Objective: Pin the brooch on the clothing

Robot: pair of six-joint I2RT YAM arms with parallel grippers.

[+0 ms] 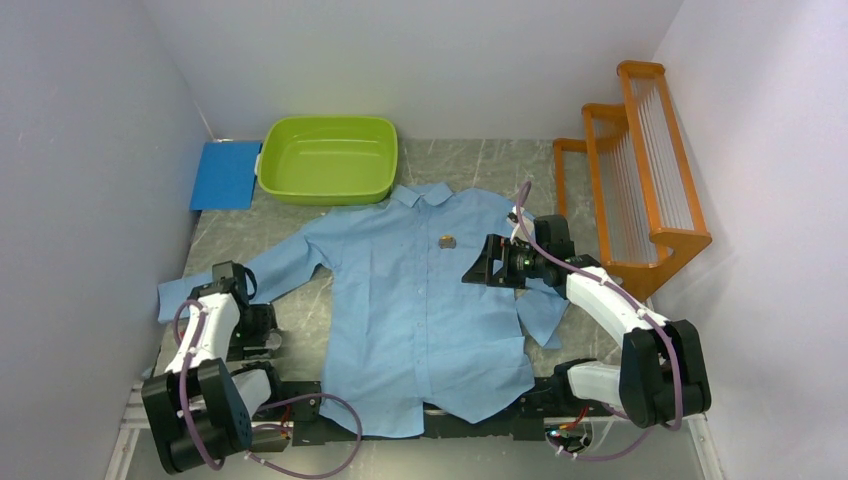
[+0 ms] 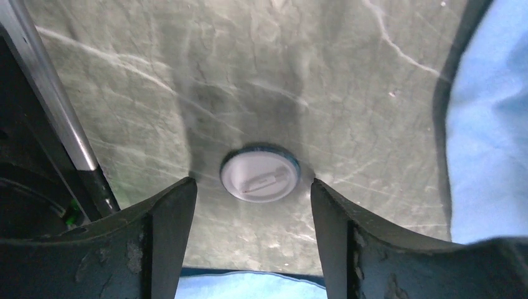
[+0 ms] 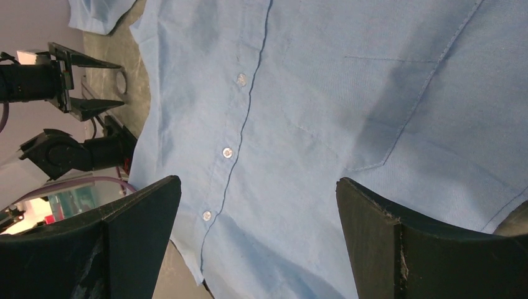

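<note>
A round pale disc with a short bar on its face, which looks like the brooch, lies flat on the grey table by the shirt's left sleeve. My left gripper is part open around it, one fingertip on either side, with a small gap left and right. From the right wrist view the disc shows between those black fingers. Spread face-up across the table is the light-blue shirt. Above its chest on the right my right gripper stands open, holding nothing, with a pocket and button line beneath.
A small dark and gold item rests on the shirt's upper chest. A green basin and a blue board sit at the back left; a wooden rack stands at the right. Bare table shows between left sleeve and shirt body.
</note>
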